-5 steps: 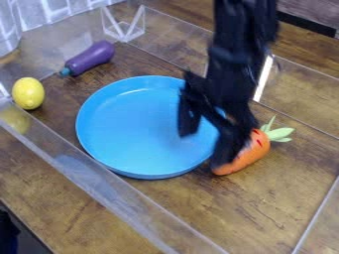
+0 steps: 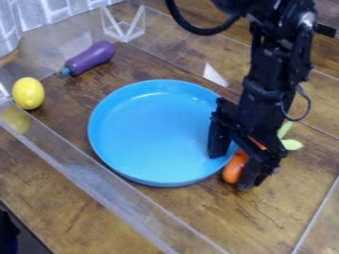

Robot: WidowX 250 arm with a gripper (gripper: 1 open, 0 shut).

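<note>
My black gripper [image 2: 245,154] hangs low at the right edge of the blue plate [image 2: 133,124], open, its fingers down around an orange carrot [image 2: 236,171]. The gripper covers much of the carrot; its green leaves [image 2: 287,142] poke out to the right. Whether the fingers touch it I cannot tell.
A yellow lemon [image 2: 30,93] lies at the left, and a purple eggplant [image 2: 89,58] at the upper left. A clear plastic barrier runs along the left and front. Bare wooden table [image 2: 284,213] is free at the lower right.
The gripper has come down from above to low over the carrot, covering more of it.
</note>
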